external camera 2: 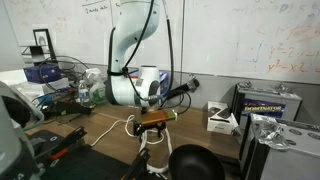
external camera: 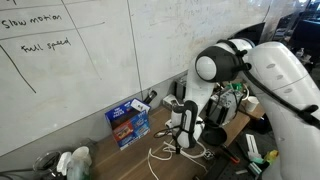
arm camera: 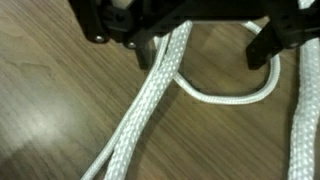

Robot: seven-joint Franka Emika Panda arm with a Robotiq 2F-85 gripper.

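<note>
White braided rope (arm camera: pixel 150 105) lies on the brown wooden table (arm camera: pixel 60 60), running up through the space between my fingers in the wrist view. A thinner white cord (arm camera: pixel 240 99) loops off to its right, and another thick rope length (arm camera: pixel 304 115) crosses the right edge. My gripper is open above the table, one black finger on each side, not closed on the rope. In exterior view 1 the loose rope (external camera: pixel 157 157) spreads beside and below the gripper. Exterior view 2 shows rope (external camera 2: pixel 130 127) around the gripper's foot; the fingertips are hard to make out there.
A black pan (external camera 2: pixel 196 160) sits in front of the arm in exterior view 2. Behind it stand a boxed item (external camera 2: pixel 222 118) and a silver appliance (external camera 2: pixel 265 104). A blue-and-red box (external camera: pixel 129 123) leans by the whiteboard (external camera: pixel 100 60). Bare table shows left of the rope.
</note>
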